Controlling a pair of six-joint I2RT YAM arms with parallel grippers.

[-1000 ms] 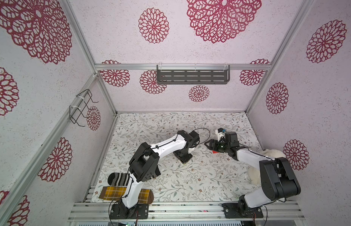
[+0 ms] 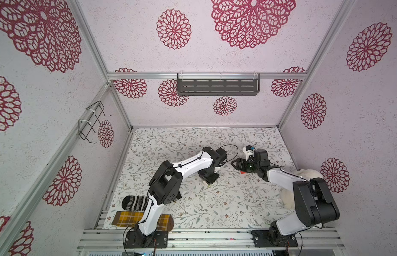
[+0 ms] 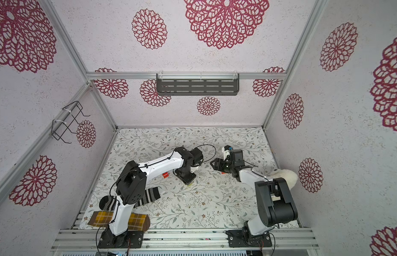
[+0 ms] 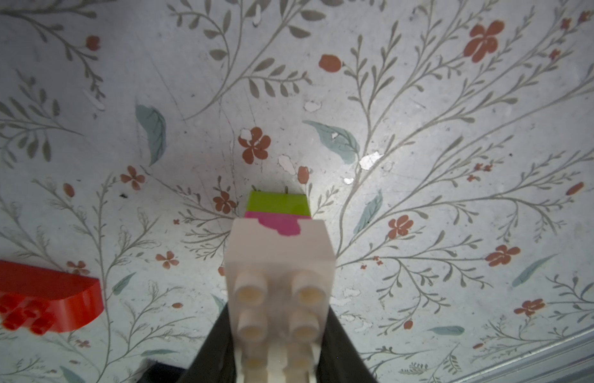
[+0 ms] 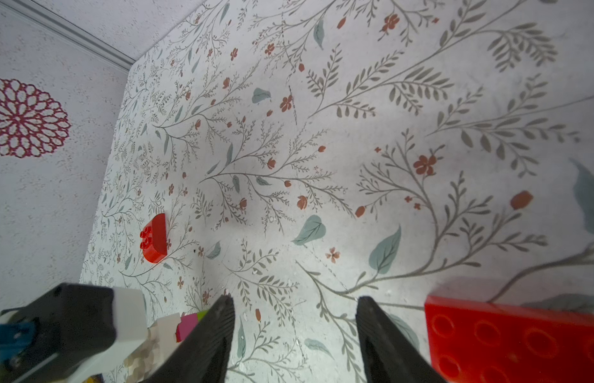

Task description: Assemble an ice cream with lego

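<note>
In the left wrist view my left gripper is shut on a white lego brick (image 4: 279,245) with its studs toward the camera. Beyond it show a magenta piece (image 4: 278,221) and a green piece (image 4: 279,203), in line with the white one; their joints are partly hidden. My right gripper stands apart, its fingers parted and only tablecloth showing between them. A large red brick (image 5: 507,338) lies just right of its fingers, cut off by the frame edge. A smaller red brick (image 4: 48,296) lies left of the left gripper.
Striped socks (image 3: 149,195) and a yellow checked cloth (image 3: 138,221) lie at the front left. A cream plush (image 3: 283,177) sits by the right arm. The back of the table is clear, and bare tablecloth also lies between the arms at the front.
The left gripper has shifted slightly to the right, with the pieces it holds. The right arm has hardly moved.
</note>
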